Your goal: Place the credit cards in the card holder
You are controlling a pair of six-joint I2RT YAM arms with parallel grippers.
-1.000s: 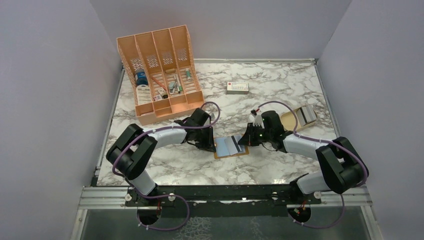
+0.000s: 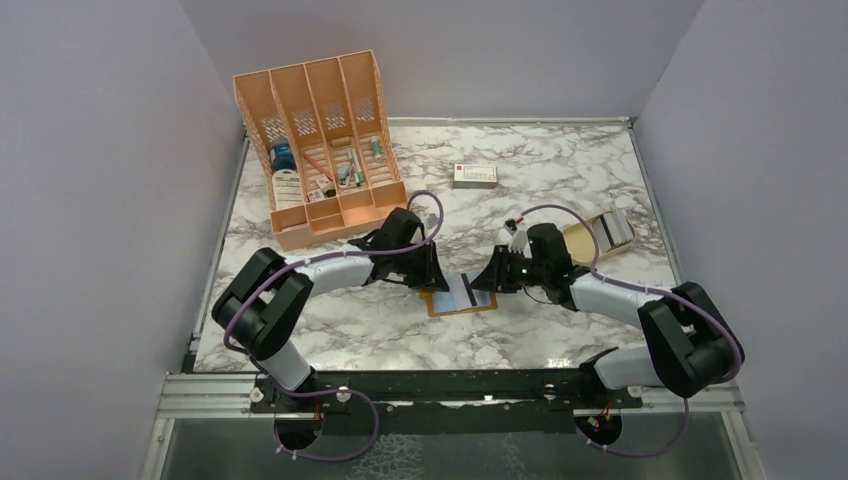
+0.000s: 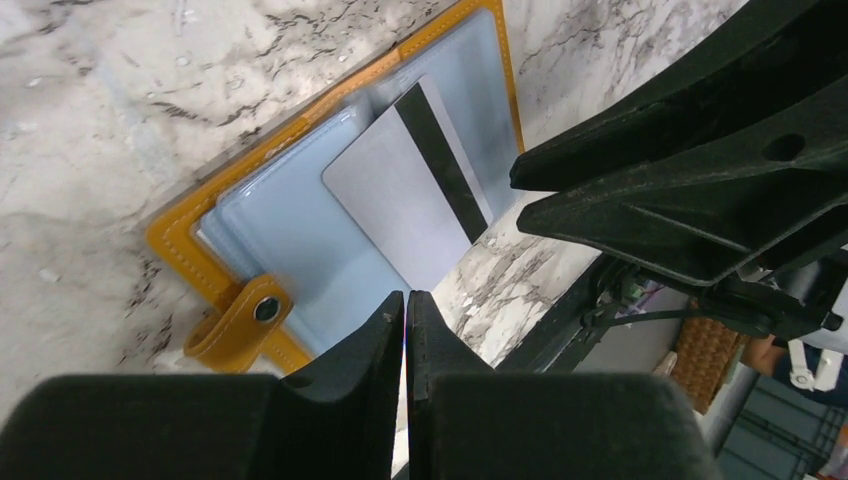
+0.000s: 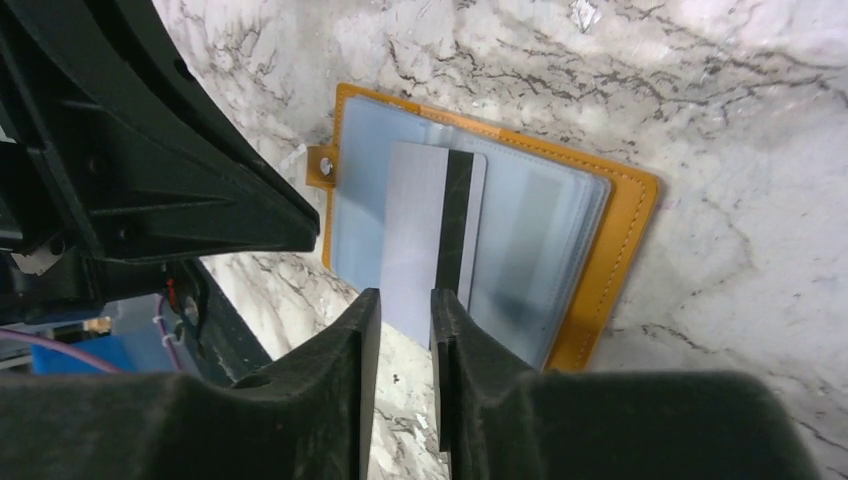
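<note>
A white card with a black stripe (image 4: 413, 215) lies across the pale blue clear pockets of an open tan-edged card holder (image 4: 620, 235). Whether any of the card is tucked inside a pocket cannot be told. In the left wrist view, the card (image 3: 385, 180) lies just ahead of my left gripper, whose fingertips leave only a narrow slit, with nothing visible between them. My right gripper is partly open over the card's near end, and no card is seen gripped. From above, both grippers hover over the holder (image 2: 462, 312), left and right.
Behind the right arm, a tan box (image 2: 578, 243) holds further cards. A small white box (image 2: 475, 176) stands at the back, and a compartmented orange organizer (image 2: 300, 235) fills the back left. Bare marble lies before the holder.
My left gripper has moved right, over the holder's left end. Since a second ago, the striped card has shifted slightly left and straightened. The right arm has moved slightly right.
</note>
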